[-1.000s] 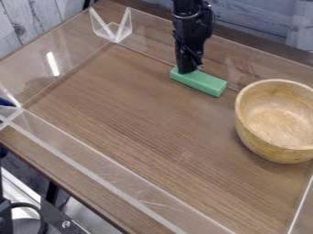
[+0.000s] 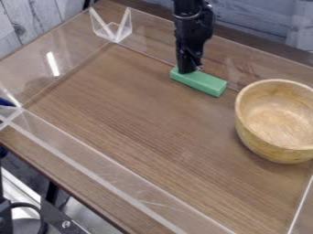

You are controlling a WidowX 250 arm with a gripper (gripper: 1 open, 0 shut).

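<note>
A flat green block (image 2: 203, 83) lies on the wooden table in the upper middle right. My black gripper (image 2: 188, 68) reaches down from the top of the view to the block's back-left end, fingertips at or just over it; whether they touch it I cannot tell. The gripper looks narrow, and I see nothing clearly held between its fingers.
A large round tan bowl (image 2: 276, 119) stands at the right, close beside the block. A clear plastic object (image 2: 112, 25) is at the upper left. The middle and front of the table (image 2: 146, 160) are clear. Black cables lie at the lower left.
My gripper has shifted very slightly at the block's back end. The block and bowl look unmoved.
</note>
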